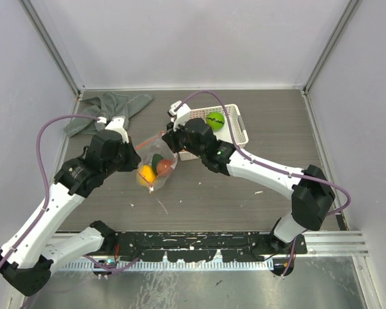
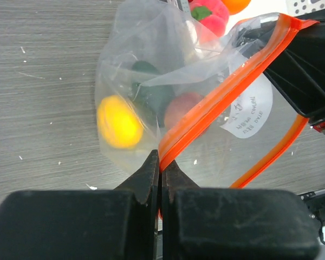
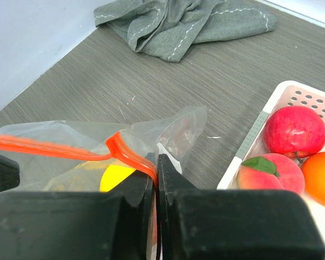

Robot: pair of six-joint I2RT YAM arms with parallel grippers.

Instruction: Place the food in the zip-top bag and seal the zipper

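Note:
A clear zip bag (image 1: 156,168) with an orange zipper strip (image 2: 227,92) hangs between my two grippers. Inside it lie a yellow fruit (image 2: 119,122), a dark green item (image 2: 151,97) and a reddish round fruit (image 2: 183,110). My left gripper is shut on one part of the orange-edged rim. On another part of the rim, my right gripper is shut, the orange strip running between its fingers. The bag's mouth gapes between two separate orange edges in the left wrist view.
A white basket (image 1: 242,132) stands to the right, holding a watermelon (image 1: 215,120), a red fruit (image 3: 295,130), a peach (image 3: 273,173) and an orange (image 3: 322,176). Grey cloth (image 1: 112,106) lies at the back left. Bare table shows in front of the bag.

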